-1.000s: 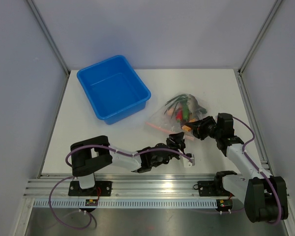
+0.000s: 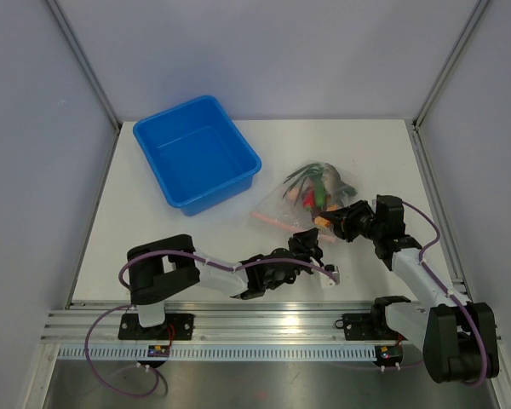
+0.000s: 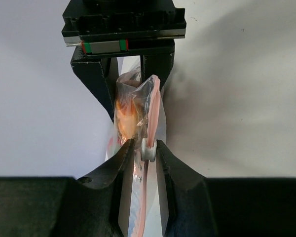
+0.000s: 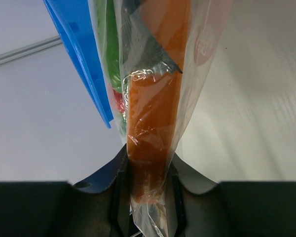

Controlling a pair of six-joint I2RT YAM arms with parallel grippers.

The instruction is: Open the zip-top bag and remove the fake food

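The clear zip top bag [image 2: 285,200] holds fake food: green, red and orange pieces, seen from above at the table's middle right. My left gripper is shut on the white zipper slider [image 3: 149,150] on the bag's pink zip edge. My right gripper is shut on the bag around an orange piece [image 4: 153,118]; a green piece [image 4: 111,44] shows beside it. In the left wrist view the bag stands edge-on between the two grippers.
An empty blue bin [image 2: 196,149] stands at the back left. Bare white table [image 2: 128,213] lies to the left and behind the bag. Walls border the table at the sides and back.
Very little differs; the left arm has shifted slightly, while the bag and right gripper look still.
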